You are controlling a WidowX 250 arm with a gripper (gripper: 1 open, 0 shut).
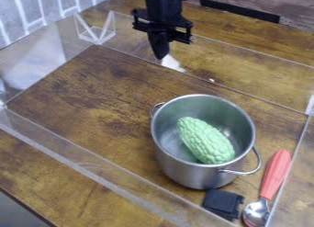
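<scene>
The black gripper (161,49) is at the top middle, over the wooden surface behind the pot, shut with nothing visible between its fingers. A small pale patch shows just below it. A steel pot (174,164) stands at the lower right, holding a green bumpy vegetable toy (205,140), likely a bitter melon or corn.
A red-handled scoop (274,174) lies right of the pot, with a black block (222,204) below the pot. Clear plastic walls border the wooden board (80,102), whose left half is bare.
</scene>
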